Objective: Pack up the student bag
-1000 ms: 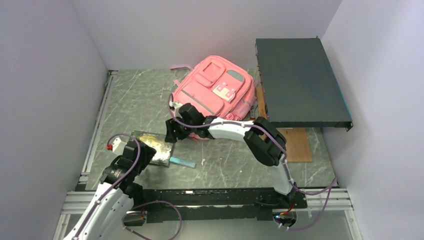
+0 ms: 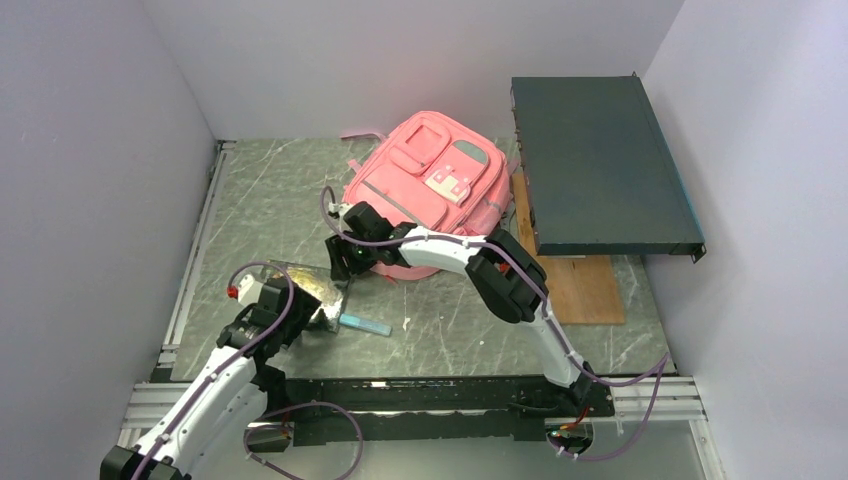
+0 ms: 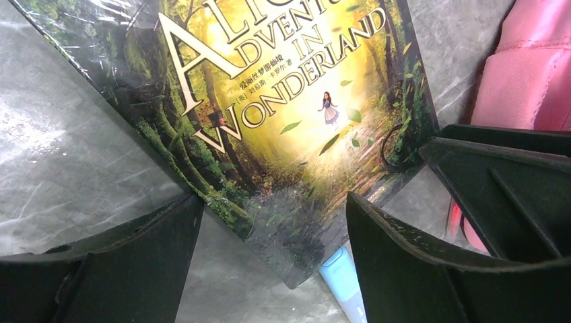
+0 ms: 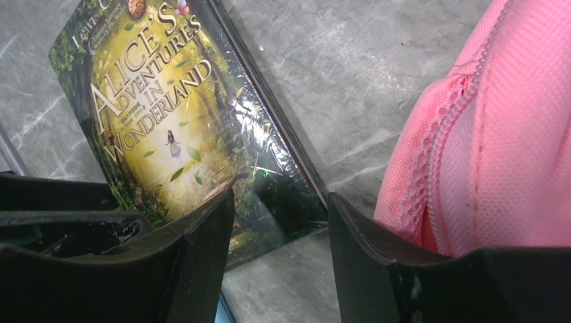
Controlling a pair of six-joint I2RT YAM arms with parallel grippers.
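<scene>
A book with an Alice's Adventures in Wonderland cover [image 3: 289, 114] lies on the grey table. My left gripper is open over its near corner, one finger at its edge. My right gripper stands open at the opposite side, fingertips at the book's edge and over its cover. A light blue case [image 2: 365, 325] lies beside the book. The pink backpack [image 2: 430, 180] lies flat behind my right gripper, with an open-looking zipped edge in the right wrist view.
A dark shelf unit [image 2: 605, 160] stands at the right over a wooden board [image 2: 585, 295]. Bare table [image 2: 260, 190] spreads at the back left and along the front right.
Over the last second my left arm has moved slightly right over the book. My right arm has shifted a little left and up in the top view.
</scene>
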